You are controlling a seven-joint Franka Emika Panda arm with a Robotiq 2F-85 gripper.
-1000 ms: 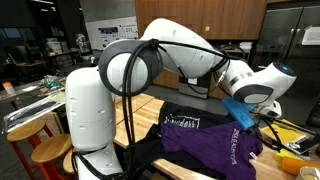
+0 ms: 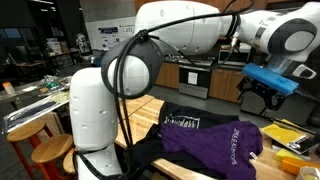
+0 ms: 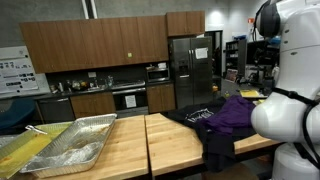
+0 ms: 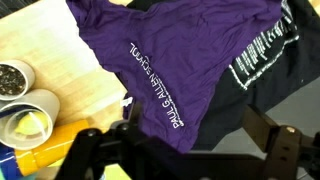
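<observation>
A purple garment with white lettering lies crumpled on the wooden table. In the wrist view, its printed text faces up on the purple cloth. Partly under it is a black cloth, also with white lettering. My gripper is well above the table, over the right end of the garment. Seen from the wrist, the gripper has its fingers wide apart, nothing held between them.
To the right are a yellow container and a yellow rack-like item. A white cup, an orange bottle and a jar stand beside the garment. A foil tray occupies the far table end; bare wood lies between.
The arm has risen from low over the garment's right part and shifted rightward, up and away from the table. The cloths look unmoved.
</observation>
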